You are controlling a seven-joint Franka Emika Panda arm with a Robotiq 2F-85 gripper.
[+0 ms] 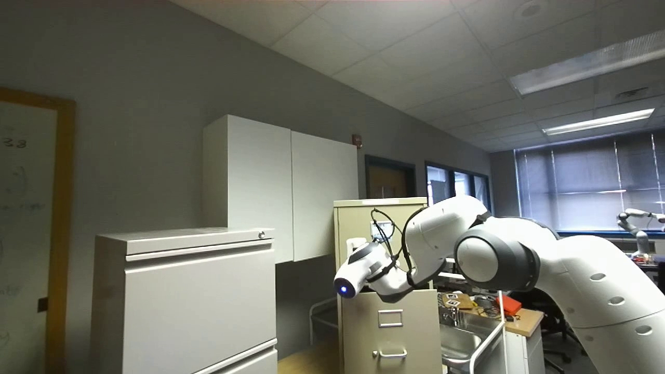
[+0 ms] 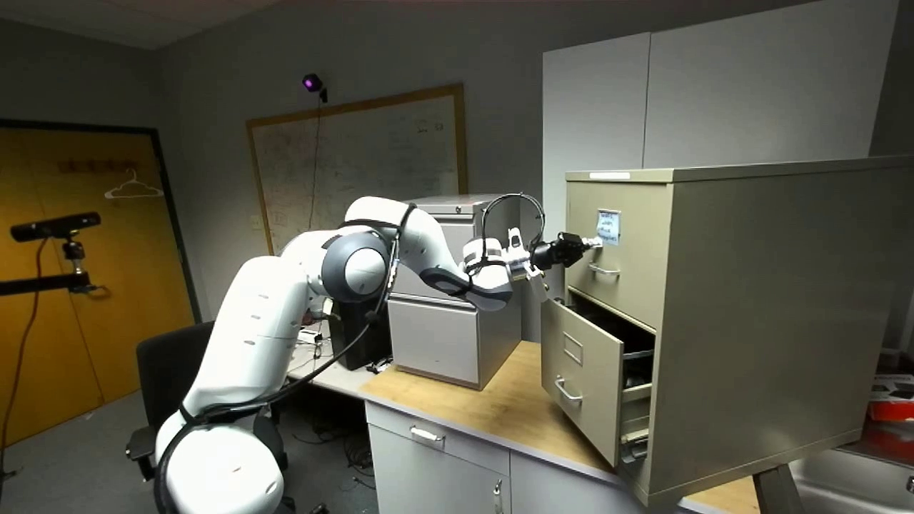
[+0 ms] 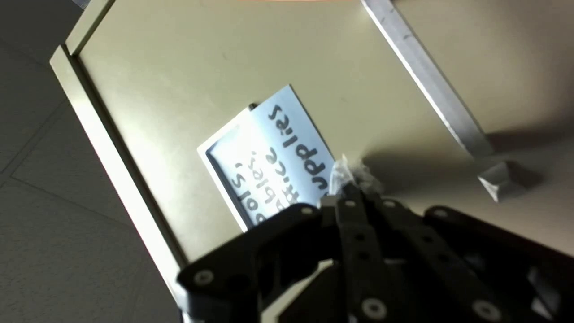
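A beige filing cabinet [image 2: 771, 325] stands with its upper drawer [image 2: 638, 283] shut and its lower drawer [image 2: 591, 377] pulled partly out. On the upper drawer front is a handwritten label [image 3: 293, 150] in a holder, and a silver handle [image 3: 430, 80] is visible to its right in the wrist view. My gripper [image 2: 597, 243] is at that drawer front, just below the label and above the handle [image 2: 605, 270]. Its pale-wrapped fingertips [image 3: 340, 175] are shut together, with nothing seen between them. Whether they touch the drawer front, I cannot tell. In exterior view 1 the arm hides the gripper.
A grey cabinet [image 2: 433, 343] stands left of the beige one on the wooden counter [image 2: 514, 402]. The lower drawer sticks out beneath my gripper. White wall cupboards [image 2: 595, 111] hang behind, and a sink [image 1: 458, 343] lies beyond the beige cabinet.
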